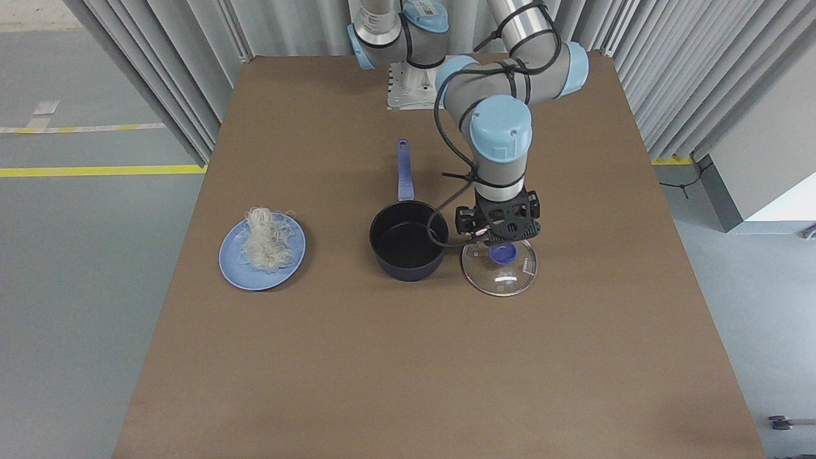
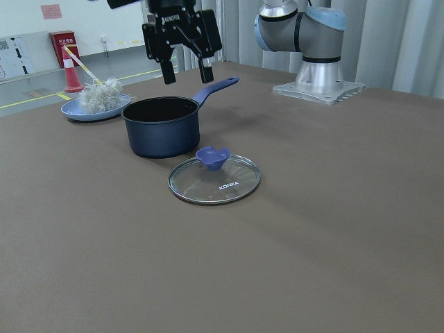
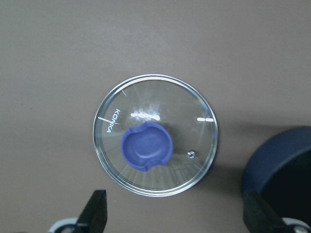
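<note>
My gripper [image 2: 186,68] hangs open above and near the saucepan, fingers apart with nothing between them, seen in the left view and at the bottom of the wrist view. The glass lid [image 1: 499,279] with its blue knob [image 3: 146,145] lies flat on the table beside the dark saucepan [image 1: 405,241], which is empty as far as shows, its blue handle [image 1: 405,164] pointing toward the arm's base. In the front view a blue plate [image 1: 238,268] at the left holds a pale tangle of noodle-like strands [image 1: 267,241].
The brown table [image 1: 428,367] is clear in the front and along the right side. The robot's base plate [image 2: 305,94] and the lower part of its arm stand at the back edge; curtains hang behind it.
</note>
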